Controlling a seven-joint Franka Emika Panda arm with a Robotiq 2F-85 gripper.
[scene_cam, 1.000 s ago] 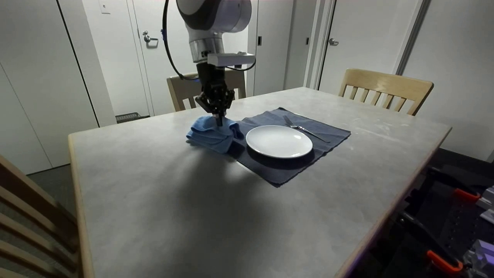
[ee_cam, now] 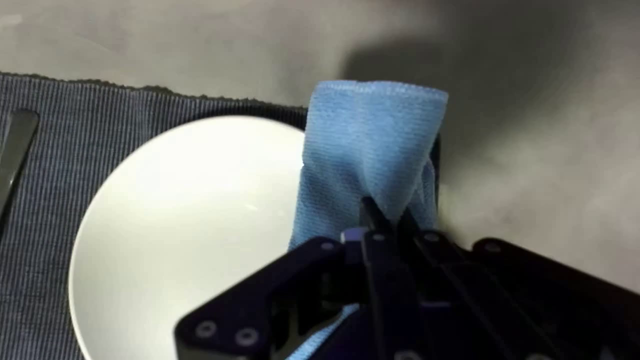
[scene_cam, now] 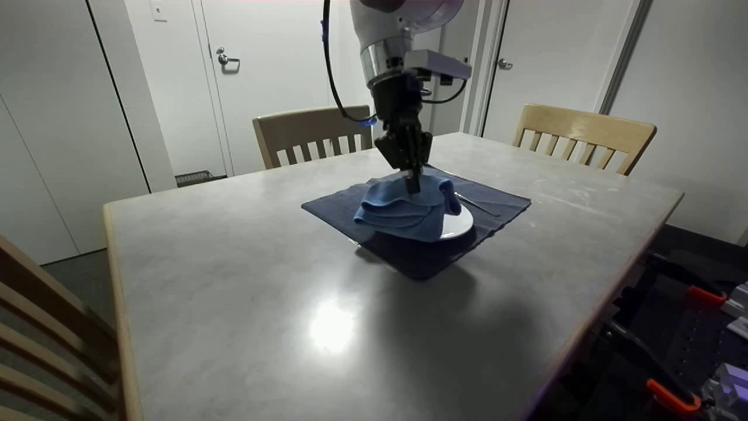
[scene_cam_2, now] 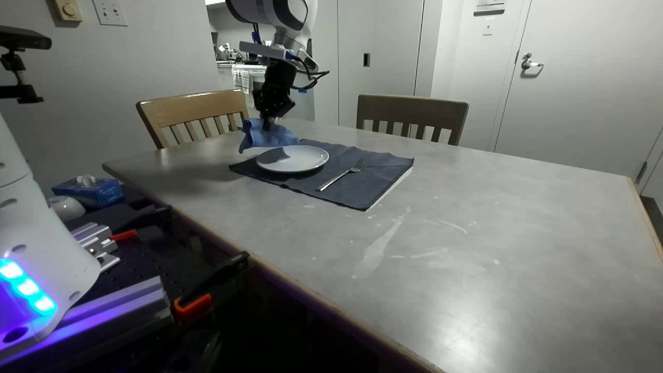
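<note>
My gripper is shut on a folded light-blue cloth, which drapes down on either side of the fingers. In the second exterior view the cloth hangs at the far end of the white plate, raised above the placemat. Seen from the wrist, the cloth covers the right edge of the plate, and my gripper pinches a gathered fold of it. Whether the cloth's lower edge touches the plate I cannot tell. Part of the cloth is hidden beneath the gripper body.
A dark blue placemat lies under the plate. On it, beside the plate, rests a fork. The grey table is otherwise bare. Wooden chairs stand around it, one a light chair at the back right.
The gripper and cloth have moved right in the first exterior view, from beside the placemat to over it, now blocking much of the plate. Plate and placemat look unmoved.
</note>
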